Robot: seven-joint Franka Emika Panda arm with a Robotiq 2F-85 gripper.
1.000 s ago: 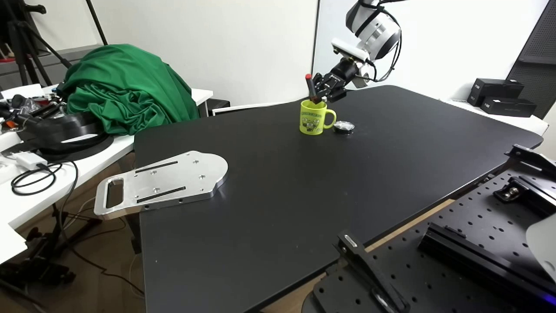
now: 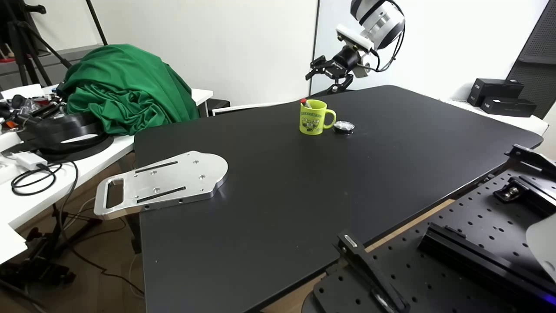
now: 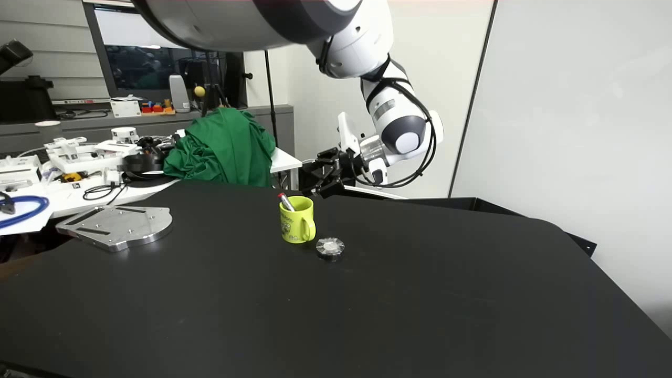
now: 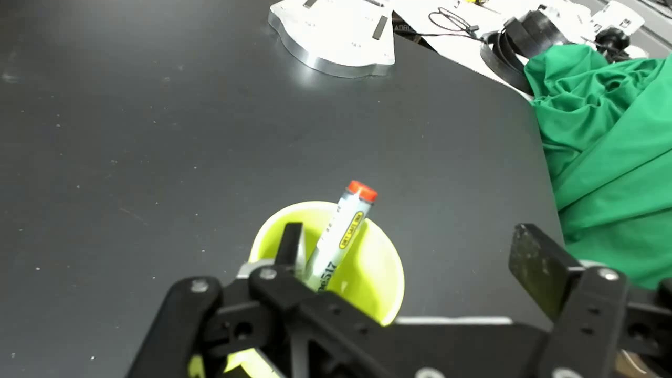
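Note:
Inside the yellow-green mug (image 2: 311,124) a white marker with a red end (image 4: 340,236) leans against the rim, its red end sticking out. The mug stands upright on the black table. In the wrist view my gripper is open, its fingers spread wide apart with nothing held. One finger (image 4: 291,245) overlaps the mug's opening in that view, while the other is well to the right. From the side, the gripper (image 3: 318,173) hangs behind and above the mug, apart from it. The marker's lower part is hidden within the mug.
A small round dark object with a shiny clear top (image 3: 330,248) lies beside the mug's handle. A silver metal plate (image 2: 172,180) overhangs the table's left edge. Green cloth (image 2: 127,88) is heaped on the side table. Most of the black table (image 2: 292,208) is clear.
One second ago the marker stood higher above the mug, at the gripper's fingers. Now it rests lower in the mug; the gripper has opened and moved slightly up and back.

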